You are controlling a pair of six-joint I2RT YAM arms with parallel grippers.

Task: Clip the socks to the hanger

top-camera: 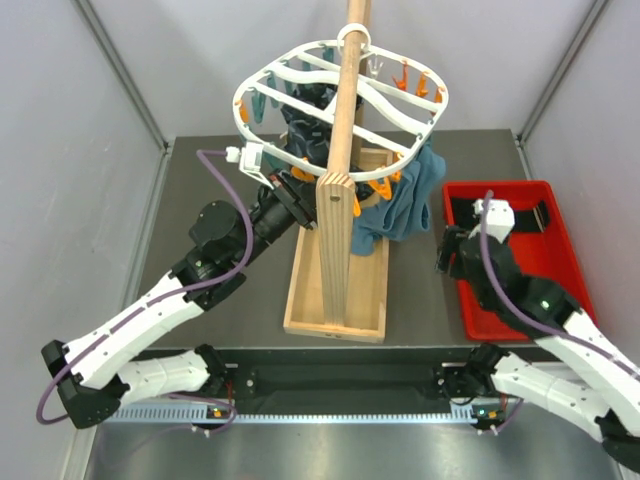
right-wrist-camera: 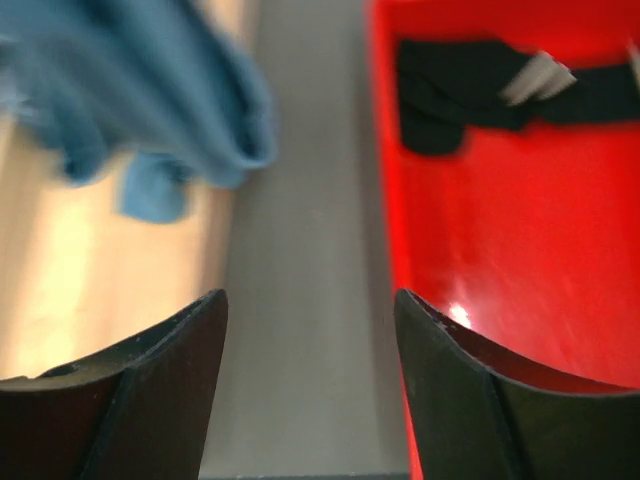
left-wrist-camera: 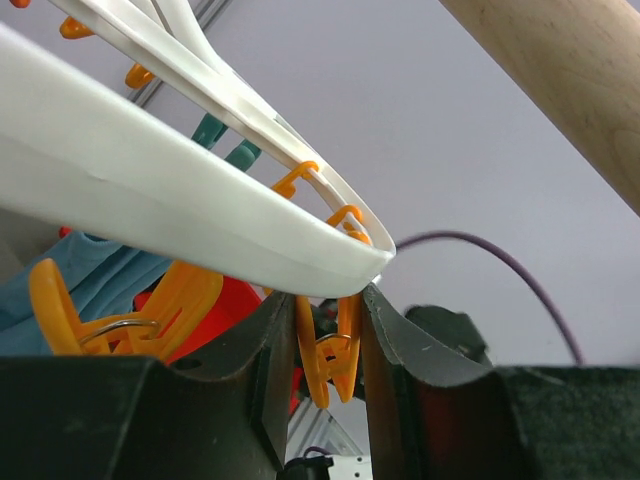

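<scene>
The white oval hanger (top-camera: 262, 80) hangs from a wooden stand, with orange and green clips round its rim. In the left wrist view my left gripper is shut on an orange clip (left-wrist-camera: 345, 345) beneath the white rim (left-wrist-camera: 190, 190). A blue cloth (top-camera: 408, 200) hangs from the hanger's right side near other orange clips (top-camera: 384, 188). Dark patterned socks (top-camera: 308, 125) hang within the hanger. Over the left edge of the red bin (top-camera: 500, 285), my right gripper stands open and empty. Black socks (right-wrist-camera: 460, 85) with a pale mark lie in the bin.
The stand's wooden post (top-camera: 335, 250) rises in front of the hanger from a wooden base (top-camera: 370, 310). Grey table (top-camera: 420, 290) lies bare between that base and the bin. Walls close in on both sides.
</scene>
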